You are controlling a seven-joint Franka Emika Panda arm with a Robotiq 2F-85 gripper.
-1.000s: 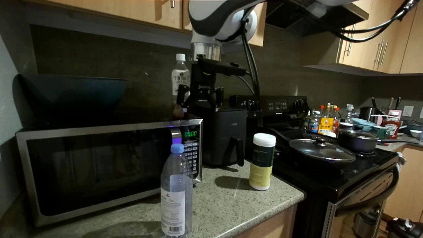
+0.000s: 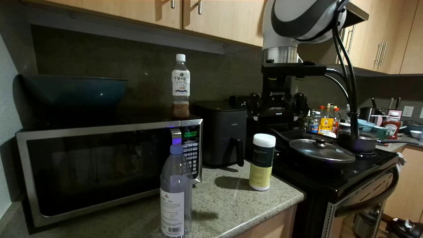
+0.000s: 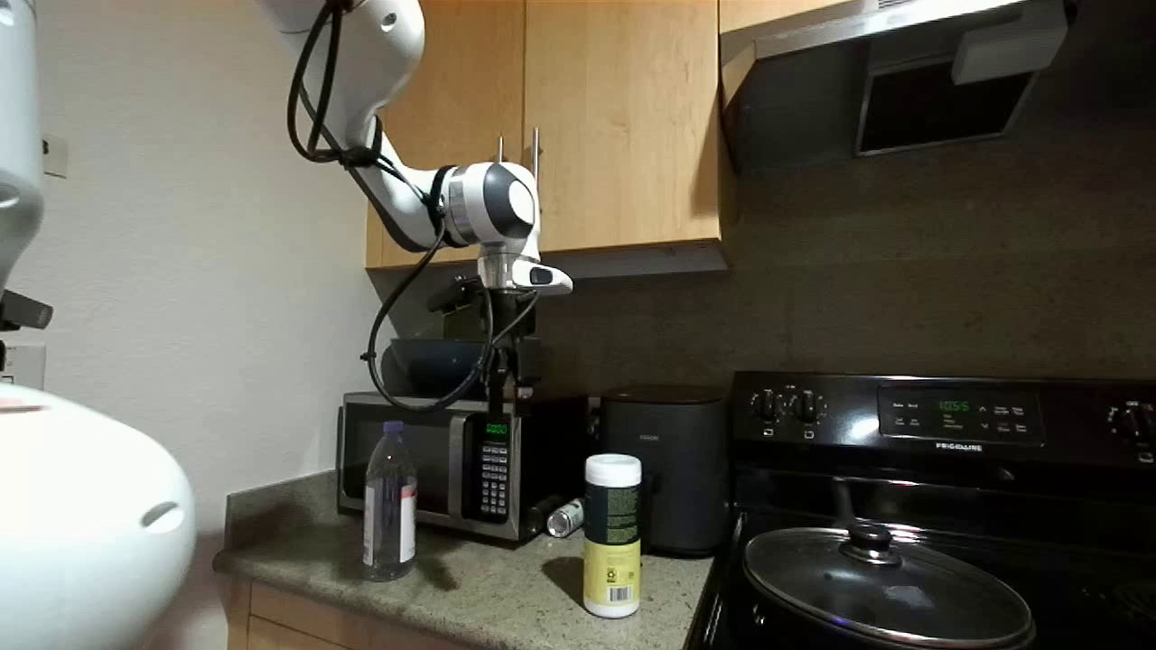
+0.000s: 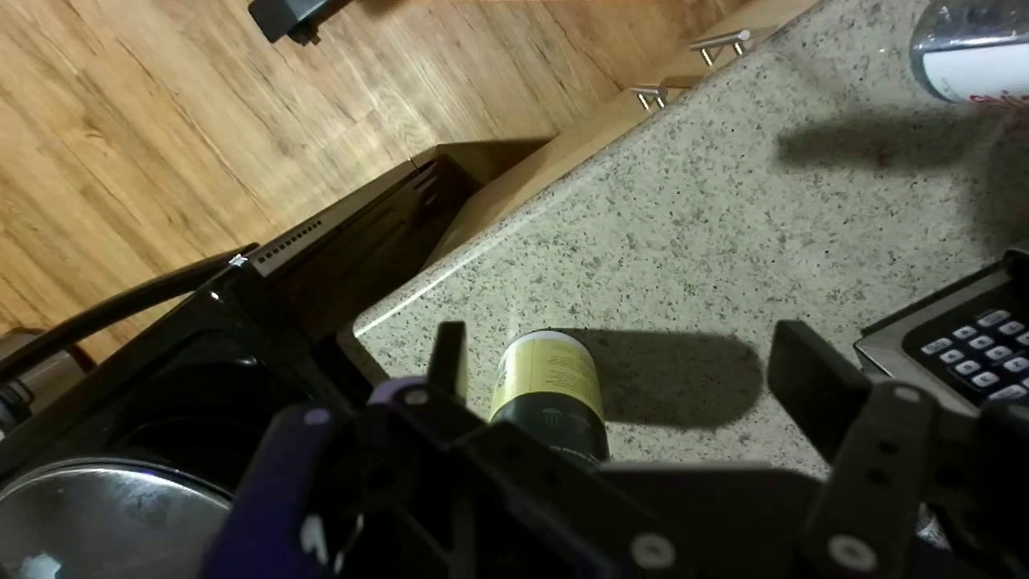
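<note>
My gripper [image 2: 277, 115] hangs pointing down with its fingers spread and nothing between them. In the first exterior view it appears above and behind the canister. A white-capped, dark green and yellow canister [image 2: 262, 162] stands upright on the counter. The wrist view shows the canister [image 4: 550, 386] below, between the fingers in the picture and nearer the left one, its upper part hidden by the gripper. A clear bottle with a blue cap [image 2: 176, 194] stands near the counter's front. On the microwave [image 2: 99, 170] a white-capped, labelled bottle [image 2: 180, 85] stands upright.
A black air fryer [image 2: 222, 135] sits beside the microwave, and a dark blue bowl [image 2: 75, 91] rests on top of it. To the right, a lidded pan [image 2: 322, 150] occupies the stove. The counter [image 2: 222, 206] is bare between blue-capped bottle and canister.
My arm and gripper have shifted right, from in front of the white-capped bottle to over the stove side in the first exterior view. The bottles and canister stay in place.
</note>
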